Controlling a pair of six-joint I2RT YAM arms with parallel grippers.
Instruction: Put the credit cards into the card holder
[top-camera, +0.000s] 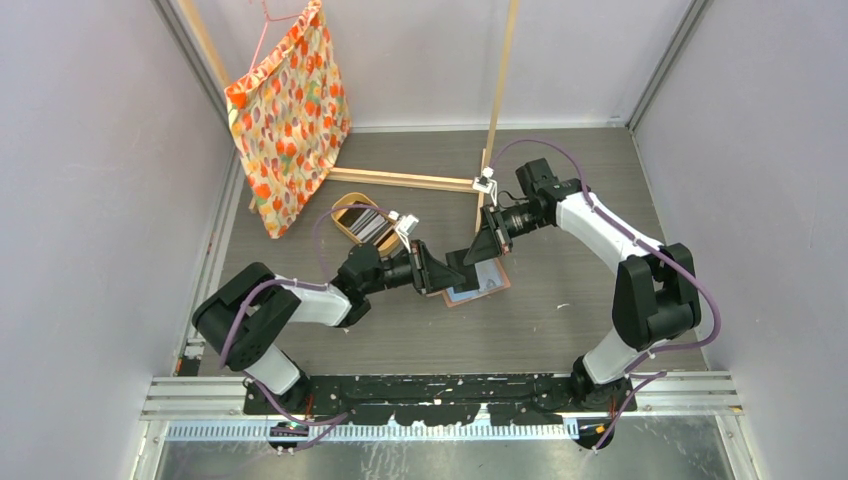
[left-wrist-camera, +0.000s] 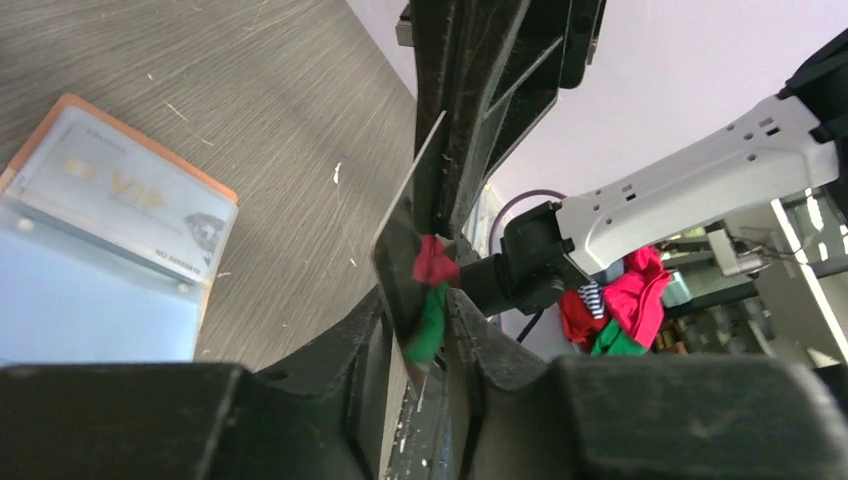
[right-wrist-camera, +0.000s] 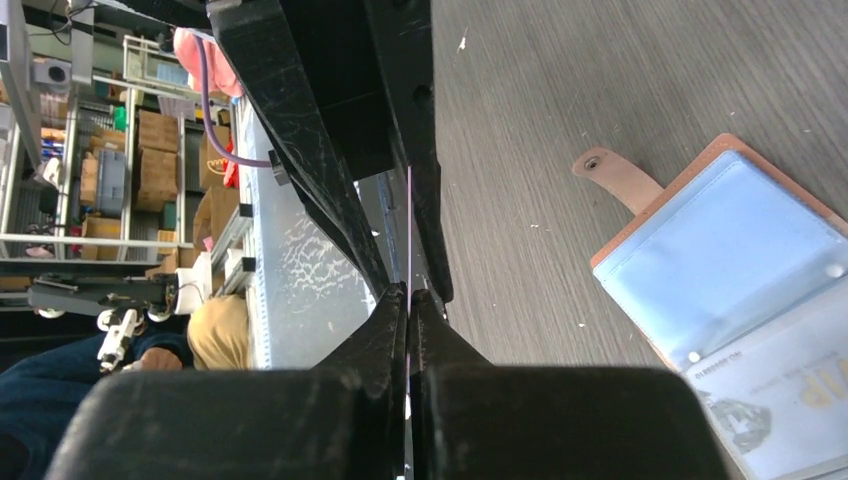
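Note:
A thin glossy card stands upright between the two grippers; in the right wrist view it is an edge-on pink line. My right gripper is shut on it. My left gripper has its fingers slightly apart around the card's lower end, in the left wrist view. Below them lies the open card holder (right-wrist-camera: 712, 265), tan with a blue inside, a clear sleeve and a strap with a snap. A silvery VIP card (left-wrist-camera: 125, 185) shows in it.
A yellow tray (top-camera: 345, 203) with several cards sits behind my left arm. Wooden bars (top-camera: 400, 178) and a hanging patterned cloth (top-camera: 285, 120) stand at the back. The floor in front of the holder is clear.

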